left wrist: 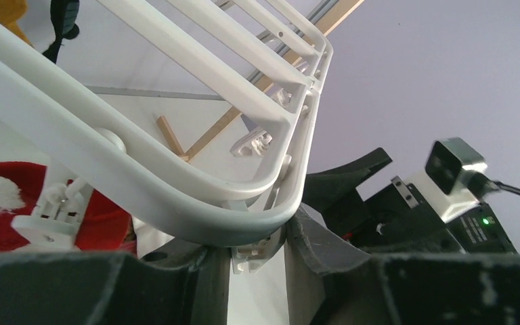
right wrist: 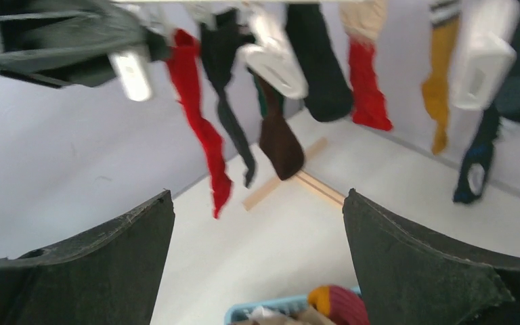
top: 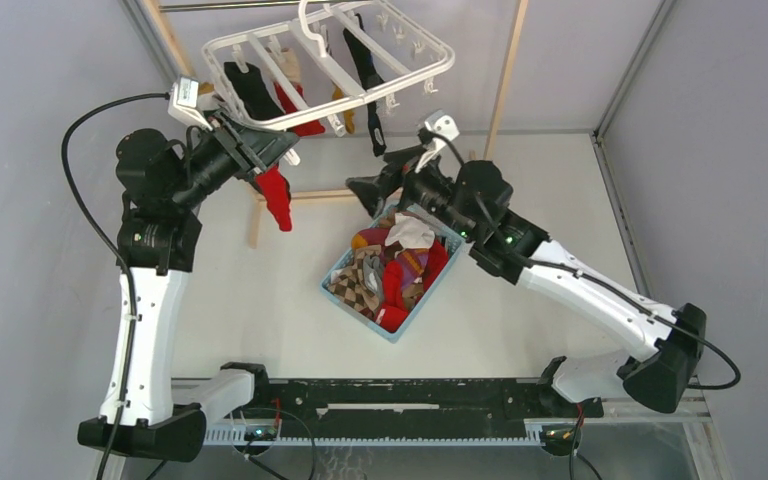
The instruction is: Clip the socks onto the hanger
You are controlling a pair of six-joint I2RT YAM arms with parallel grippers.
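Observation:
The white hanger [top: 332,92] hangs at the top of the top view with several socks on its clips. My left gripper is at its near-left corner, fingers partway apart on either side of a white clip [left wrist: 256,254]; whether they touch it is unclear. A red sock [top: 276,197] hangs below that gripper in the top view; in the right wrist view the red sock [right wrist: 200,122] hangs long and free at its lower end. My right gripper stands open and empty, away from the hanger's near edge and above the sock basket.
The blue basket [top: 358,318] holds several loose socks on the white table. A dark sock [right wrist: 227,88] and a brown sock [right wrist: 281,142] hang close to the red one. Bare clips [top: 428,87] line the hanger's right side. Wooden bars [top: 505,75] stand behind.

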